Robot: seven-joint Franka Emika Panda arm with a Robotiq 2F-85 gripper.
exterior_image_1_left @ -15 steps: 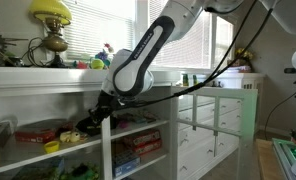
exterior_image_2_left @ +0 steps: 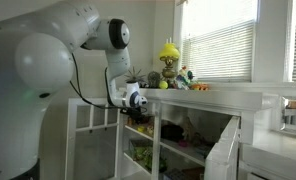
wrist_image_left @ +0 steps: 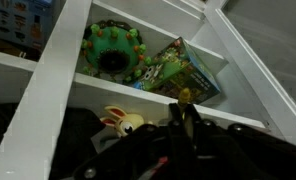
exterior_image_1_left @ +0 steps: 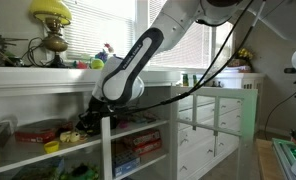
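My gripper reaches into an open shelf cabinet and seems shut on a small yellow item (wrist_image_left: 185,96), which shows at its fingertips; what it is cannot be told. In exterior view 1 the gripper (exterior_image_1_left: 89,118) is a dark shape at the upper shelf, close to the white upright (exterior_image_1_left: 106,150). The exterior view 2 hides the fingers behind the arm and cabinet. Near the gripper in the wrist view lie a cream bunny-faced toy (wrist_image_left: 124,121) and a colourful box (wrist_image_left: 178,73).
A green round toy with coloured knobs (wrist_image_left: 112,48) sits on another shelf. Black cloth (wrist_image_left: 76,135) lies at the lower left. Boxes (exterior_image_1_left: 148,140) fill the shelf right of the upright. A yellow lamp (exterior_image_1_left: 53,25) stands on top, and the open door (exterior_image_1_left: 218,110) projects right.
The arm has shifted slightly down and left in exterior view 1, its wrist tilting toward the upper shelf. The cabinet and the objects around it look unmoved.
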